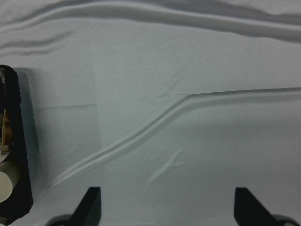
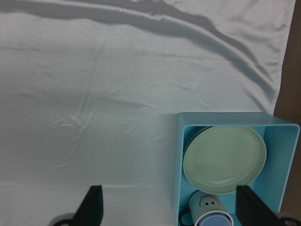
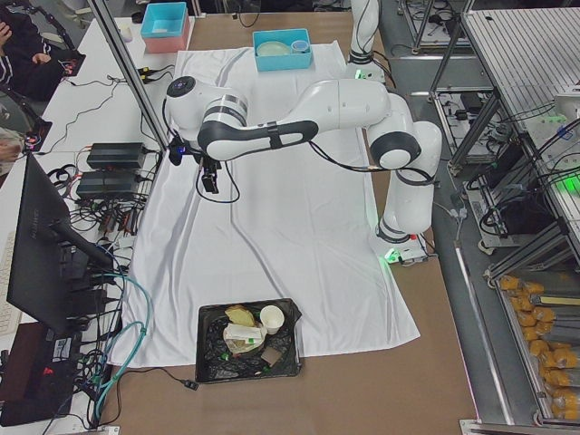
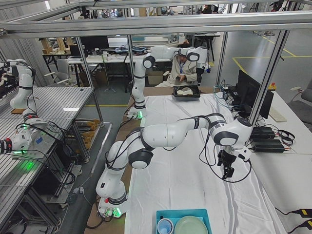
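My left gripper is open over white cloth (image 1: 188,141), nothing between its fingers; a black tray (image 1: 21,183) with a cup and other items lies at its view's left edge. My right gripper is also open and empty above the cloth. Beside it a light blue box (image 2: 235,117) holds a pale green plate (image 2: 223,160) and a smiley mug (image 2: 211,212). In the camera left view the black tray stands at the near end, the blue box at the far end.
A monitor (image 3: 36,245), black units and cables line one side of the cloth. A metal frame post (image 3: 131,77) rises beside it. The cloth's middle is clear apart from wrinkles, with the arms above it.
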